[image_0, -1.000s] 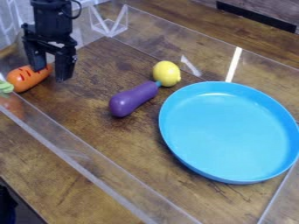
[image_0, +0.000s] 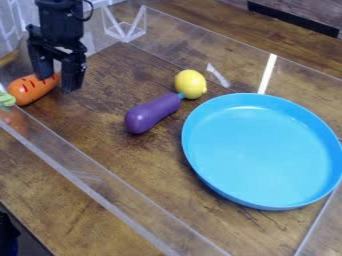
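Note:
My black gripper (image_0: 59, 70) hangs at the upper left, open, its fingers low over an orange toy carrot (image_0: 30, 89) with a green top, which lies by the left wall. Whether the fingers touch the carrot is hard to tell. A purple eggplant (image_0: 154, 114) lies near the middle, and a yellow lemon-like toy (image_0: 190, 84) lies behind it to the right.
A large blue plate (image_0: 261, 150) fills the right side of the wooden surface. Clear plastic walls surround the area. The front middle and the space between gripper and eggplant are bare.

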